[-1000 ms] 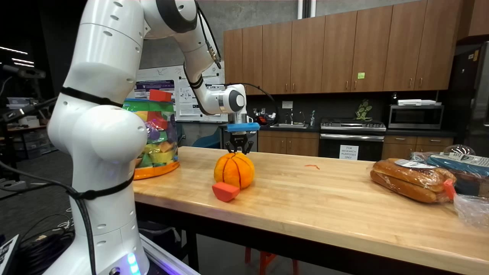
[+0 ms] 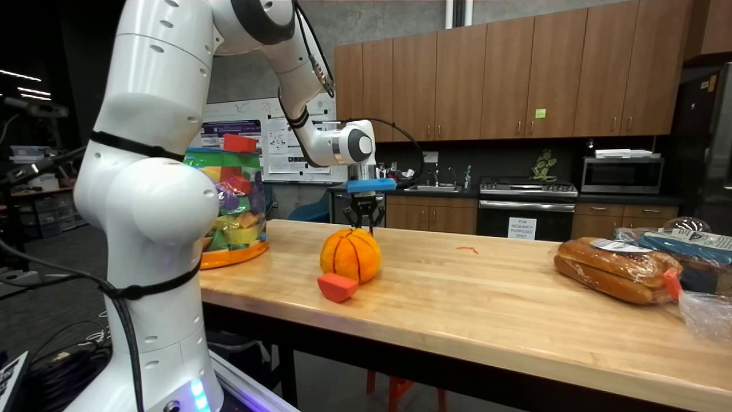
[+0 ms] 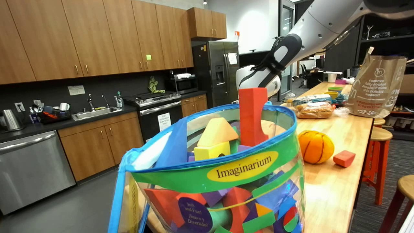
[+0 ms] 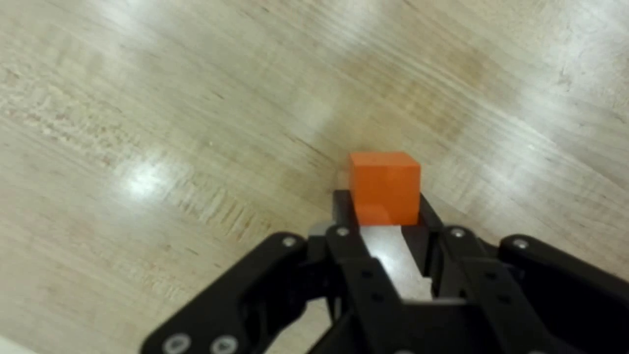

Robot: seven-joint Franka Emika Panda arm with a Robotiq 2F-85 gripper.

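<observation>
An orange block is pinched between the two black fingers of my gripper in the wrist view, with bare tabletop beyond it. From exterior view 1, the gripper is behind and above the orange pumpkin-like ball, which hides whatever is below the fingertips. A red block lies on the table just in front of that ball. Exterior view 2 shows the ball and the red block side by side; the gripper itself is hidden there.
A clear bag of colourful blocks stands open-topped at the table's end, a tall red block sticking out. Packaged bread and a paper bag occupy the far end. The table's middle is largely clear.
The gripper has risen slightly and shifted a little to the right in exterior view 1. The ball, red block and bag have stayed put.
</observation>
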